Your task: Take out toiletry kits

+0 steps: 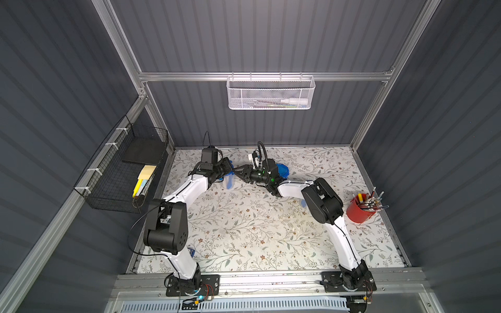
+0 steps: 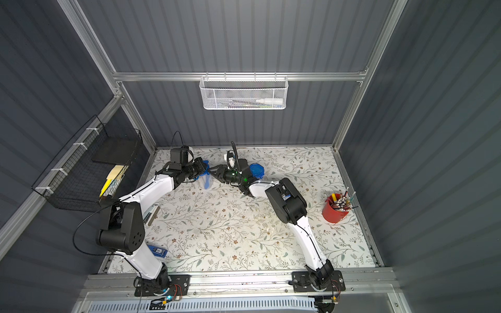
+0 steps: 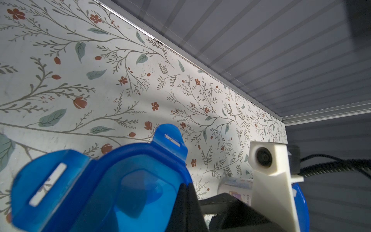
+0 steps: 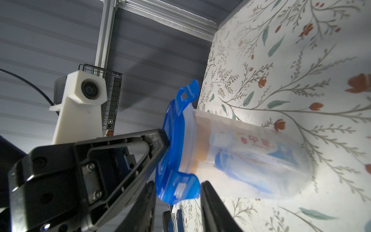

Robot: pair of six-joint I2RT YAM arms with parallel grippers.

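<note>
A clear container [image 4: 251, 154] with blue items inside and a blue latched lid [image 4: 175, 143] lies near the back left of the table. My left gripper is shut at the lid [image 3: 146, 174]; whether it pinches the rim is unclear. My right gripper faces the lid's lower latch, fingers apart, with no clear grip on it. In the top views both grippers meet over the container. Another blue round item [image 2: 256, 170] sits behind my right gripper.
A red pen cup [image 1: 359, 211] stands at the right. A black mesh basket [image 1: 104, 187] hangs on the left wall, a white one [image 1: 268, 94] on the back wall. The front middle of the table is clear.
</note>
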